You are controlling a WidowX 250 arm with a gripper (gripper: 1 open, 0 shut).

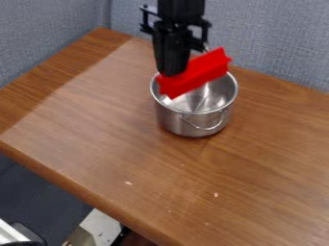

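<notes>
My black gripper [172, 60] hangs from the top centre, shut on a red block [206, 67], which is tilted and held just over the mouth of a steel pot [193, 119] with a wire handle. The block's lower left end reaches down to about the pot's rim, partly hiding its back left. The pot stands upright on the wooden table [90, 135].
Grey padded walls [276, 48] line the back and left. The table is bare to the left, front and right of the pot. At the lower left lies a dark area beyond the table edge, with white and black items.
</notes>
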